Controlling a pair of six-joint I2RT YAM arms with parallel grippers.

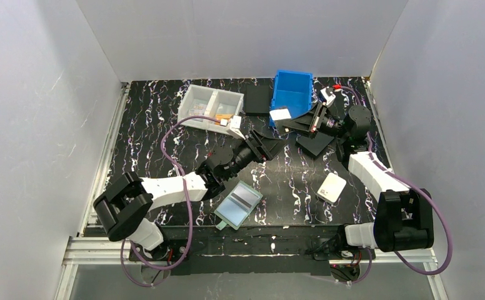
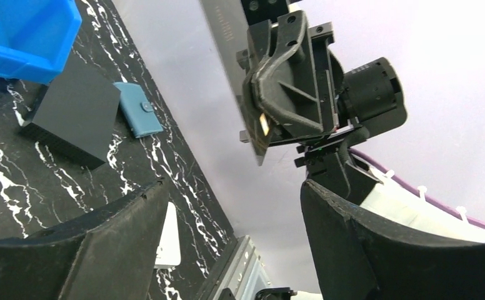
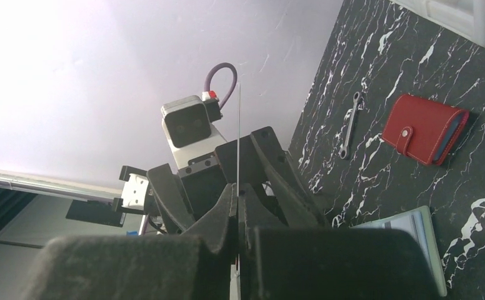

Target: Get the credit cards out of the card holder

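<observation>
My right gripper is raised over the blue bin's front, shut on a thin card-like object with a dark face, seen nearly edge-on in the right wrist view. My left gripper hangs just left of and below it, open, with nothing between its fingers. A red card holder lies closed on the table, mostly hidden under the left arm in the top view. A teal card holder lies at the right side. Which holder the held object comes from is unclear.
A blue bin, white divided box, black blocks, white case, wrench and pale flat tablet-like item are on the table. The centre front is fairly clear.
</observation>
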